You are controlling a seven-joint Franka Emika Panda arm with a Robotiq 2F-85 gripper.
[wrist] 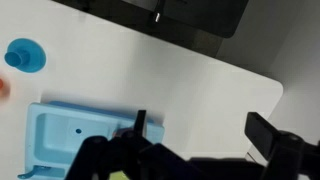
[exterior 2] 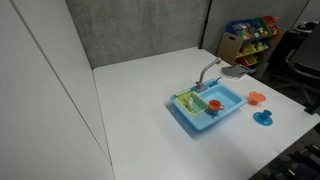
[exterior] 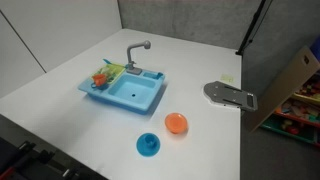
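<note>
In the wrist view my gripper stands open above the white table, its two dark fingers wide apart with nothing visible between them. A blue toy sink [exterior: 135, 91] with a grey faucet [exterior: 136, 57] sits on the table; part of it shows beneath the left finger in the wrist view. On the sink's drainer side there is a green rack [exterior 2: 186, 98] with an orange cup [exterior 2: 215, 105] beside it. A blue cup on a blue saucer [exterior: 148, 145] rests on the table in front of the sink. Near it lies an orange dish [exterior: 176, 123].
A grey flat board [exterior: 230, 95] with a handle lies at the table's side. Shelves with colourful bins [exterior 2: 249, 41] stand beyond the table. Bare tabletop [exterior 2: 140, 120] stretches out on the sink's drainer side.
</note>
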